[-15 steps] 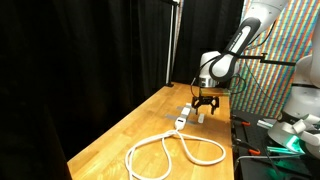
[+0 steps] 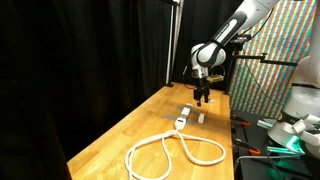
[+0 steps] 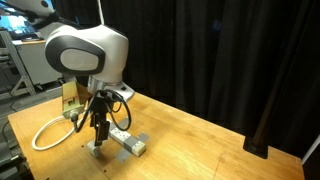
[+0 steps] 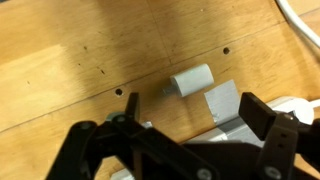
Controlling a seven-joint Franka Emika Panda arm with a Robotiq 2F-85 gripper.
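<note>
A small white block (image 4: 191, 80) with a greyish end lies on the wooden table, just ahead of my gripper in the wrist view. In exterior view 1 what looks like the same block (image 2: 201, 118) sits below and slightly nearer the camera than the raised gripper (image 2: 203, 99). The fingers stand wide apart with nothing between them. Beside the block is a flat grey square (image 4: 222, 101) on the tabletop. From exterior view 2, the dark fingers (image 3: 101, 130) of the gripper hide part of the area beneath.
A white power strip (image 2: 182, 121) lies close by, its white cable (image 2: 128, 160) looping over the near part of the table (image 2: 90, 155). The table's left side is clear in exterior view 1; a black curtain (image 2: 70, 60) hangs behind.
My gripper has risen away from the tabletop over the last second, its hand shifting slightly left in exterior view 1. The block, strip and cable have stayed put.
</note>
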